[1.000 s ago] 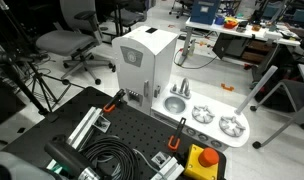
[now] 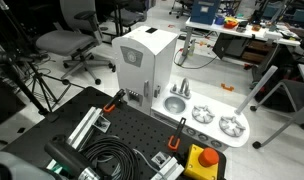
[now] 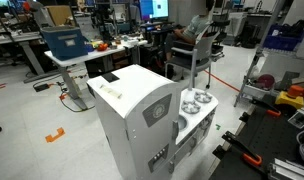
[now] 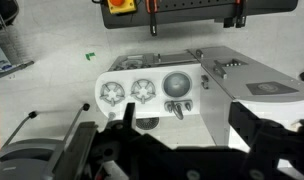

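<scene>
My gripper shows at the bottom of the wrist view, its two dark fingers wide apart. It is open, and only the toy counter's edge and the floor appear in the gap. Beyond the fingertips lies a white toy kitchen counter (image 4: 204,88) with a round grey sink (image 4: 176,83), a faucet (image 4: 173,107) and two burners (image 4: 143,90). A tall white cabinet (image 2: 145,62) stands at the counter's left end in exterior view 1. Its door looks closed there. I cannot make out the gripper in either exterior view.
A black perforated table (image 2: 137,130) borders the kitchen, with coiled black cables (image 2: 112,157) and a red button on a yellow box (image 2: 202,162) on it. Orange-handled clamps (image 2: 175,140) sit along its edge. An office chair (image 2: 77,38) stands behind; pale floor surrounds the kitchen.
</scene>
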